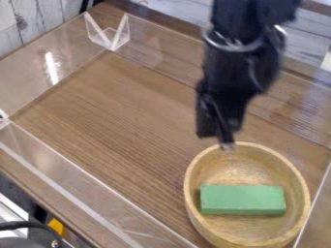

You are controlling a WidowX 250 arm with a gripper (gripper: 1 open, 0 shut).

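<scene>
A green block (242, 200) lies flat inside a round wooden bowl (202, 164) at the lower right. My black gripper (218, 131) hangs above and behind the bowl, blurred by motion, apart from the block. It looks shut, and nothing shows held in it.
The wooden table (110, 126) is clear to the left of the bowl, with clear plastic edging along its sides. A small clear bracket-like object (108, 37) stands at the far left corner. Cables show at the lower left edge.
</scene>
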